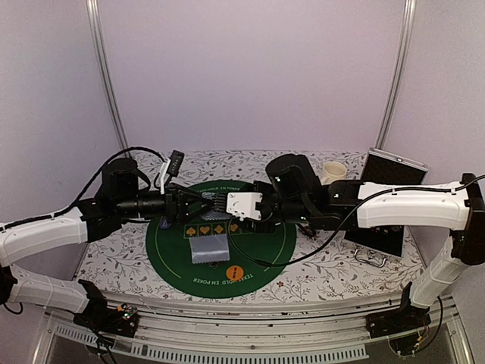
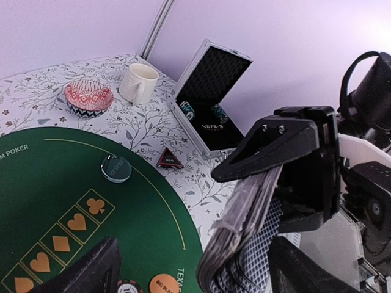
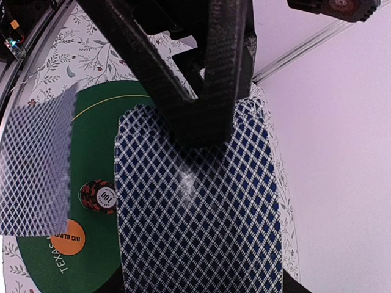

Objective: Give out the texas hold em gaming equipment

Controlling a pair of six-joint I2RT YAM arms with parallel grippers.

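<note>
A blue-and-white patterned card deck (image 3: 195, 201) is held in the air over the round green poker mat (image 1: 174, 262), between the fingers of my right gripper. My left gripper (image 1: 204, 201) is open against the deck, one black finger (image 3: 211, 104) crossing its upper part in the right wrist view. A single pale patterned card (image 1: 209, 249) appears apart from the deck, blurred in the right wrist view; it looks airborne. It covers most of the red chip stack in the top view; the red chips (image 3: 98, 196) show in the right wrist view.
An orange big blind disc (image 1: 235, 274) lies at the mat's front. A dark chip lies on the mat, inside its edge; beyond the mat are a red triangle (image 2: 169, 159), a patterned bowl (image 2: 88, 96), a white mug (image 2: 138, 83) and an open case (image 2: 208, 116) on the right.
</note>
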